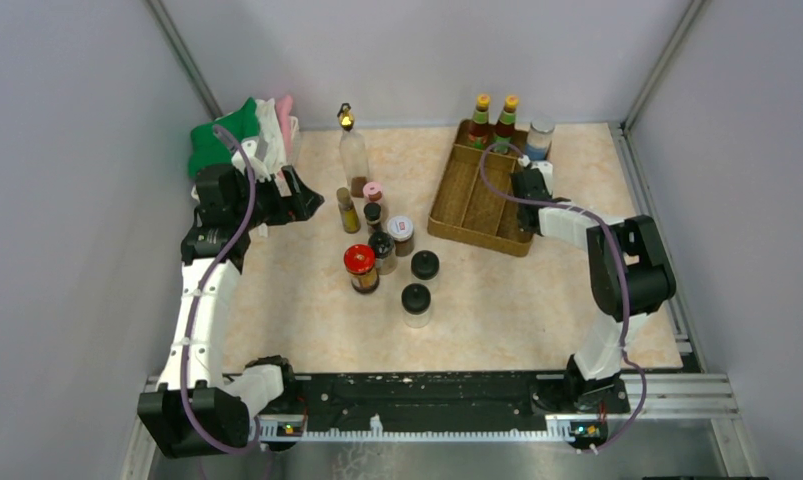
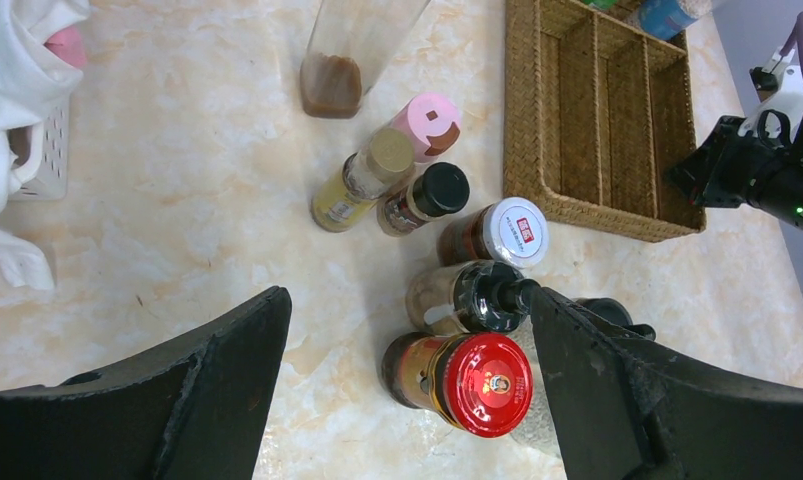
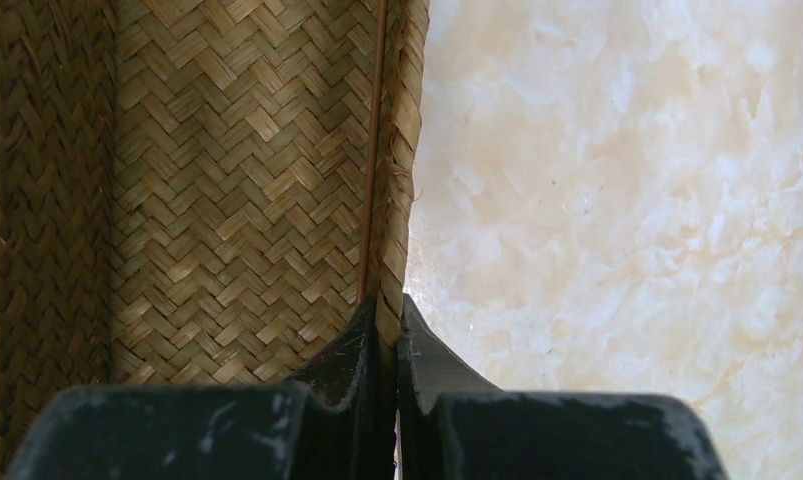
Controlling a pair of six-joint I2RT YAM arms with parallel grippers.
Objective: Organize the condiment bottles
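Observation:
A woven tray (image 1: 459, 188) with compartments stands right of centre, two dark bottles (image 1: 503, 125) with yellow caps and a blue-labelled jar (image 1: 539, 142) at its back. My right gripper is shut on the tray's right rim, one finger inside and one outside. Left of the tray stand a tall clear bottle (image 1: 354, 158), a yellow bottle (image 2: 347, 195), a pink-capped bottle (image 2: 427, 122), a small black-capped bottle (image 2: 424, 197), a white-lidded jar (image 2: 515, 232), a red-lidded jar (image 2: 487, 385) and several black-lidded jars (image 1: 416, 303). Left of these, my left gripper hangs open and empty.
A white basket (image 2: 49, 150) with cloths sits at the back left. Bare tabletop (image 1: 507, 320) lies in front of the tray, and more is free at the front left. The tray's front compartments look empty where visible.

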